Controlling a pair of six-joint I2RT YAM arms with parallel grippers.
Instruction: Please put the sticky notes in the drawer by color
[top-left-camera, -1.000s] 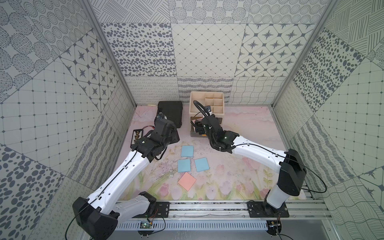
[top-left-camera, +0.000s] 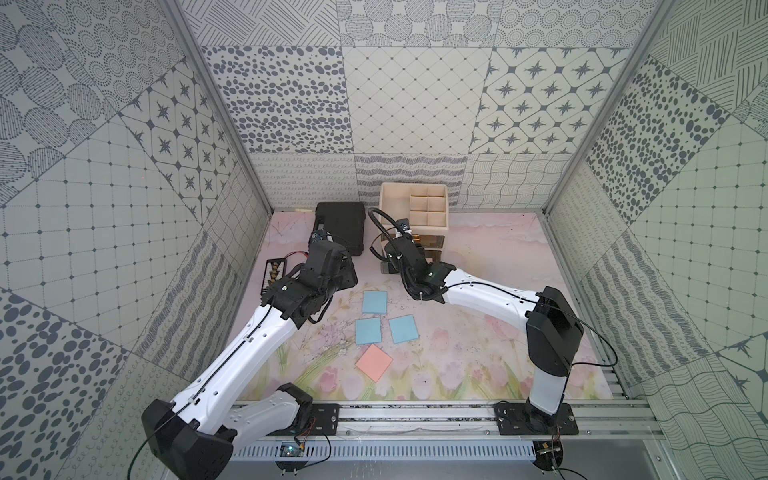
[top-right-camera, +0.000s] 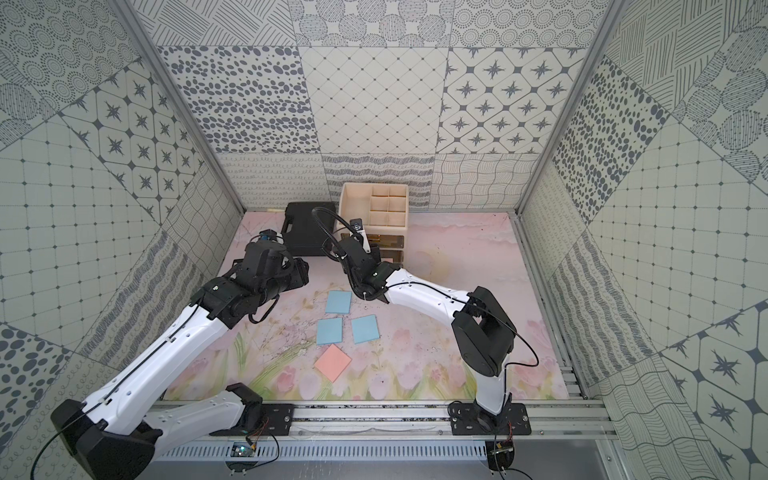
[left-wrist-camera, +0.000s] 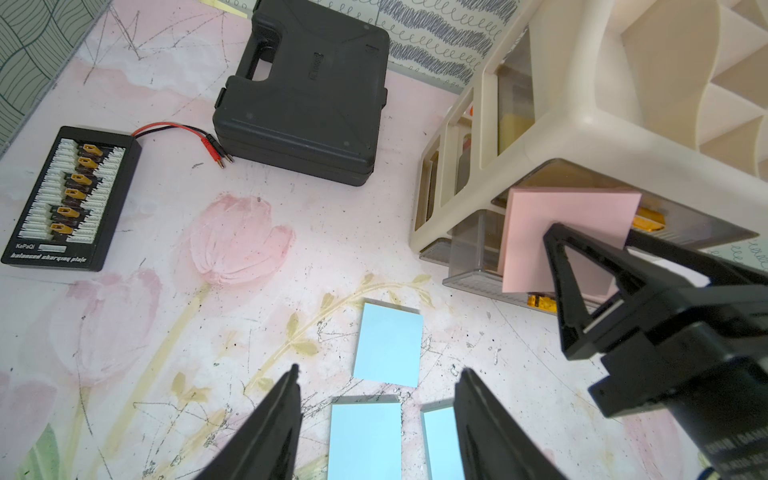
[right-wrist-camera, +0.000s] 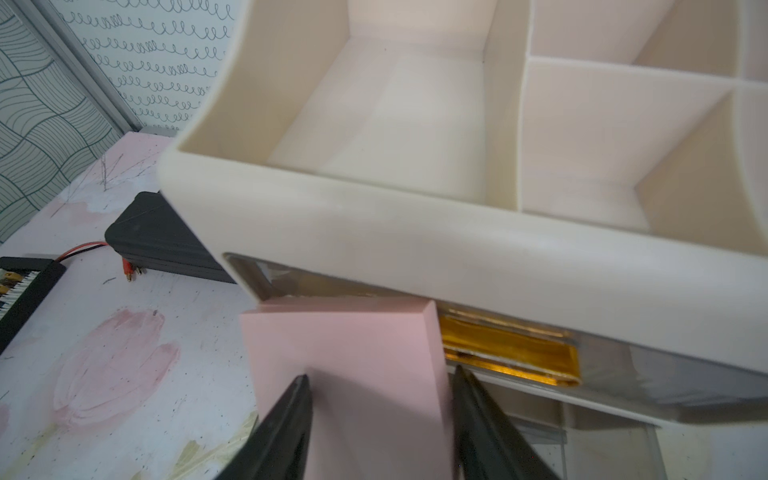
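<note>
A pink sticky-note pad (right-wrist-camera: 352, 352) stands upright against the front of the cream drawer cabinet (right-wrist-camera: 448, 216), just under its top tray. My right gripper is open, one finger across the pad's face and the other by its right edge. In the left wrist view, the pad overlaps a pulled-out clear drawer (left-wrist-camera: 473, 244); whether it rests inside cannot be told. My left gripper hangs open and empty over the table. Three blue pads (top-left-camera: 374, 301) lie below it, and another pink pad (top-left-camera: 373, 362) lies nearer the front edge.
A black case (left-wrist-camera: 308, 88) lies left of the cabinet, with a charging board (left-wrist-camera: 72, 198) and its red and black leads farther left. An orange-yellow item (right-wrist-camera: 508, 348) shows inside the upper drawer. The right of the table is bare.
My right arm has shifted left along the cabinet front, now hiding more of the open drawer. The left arm is nearly still, and the pads on the table have not moved.
</note>
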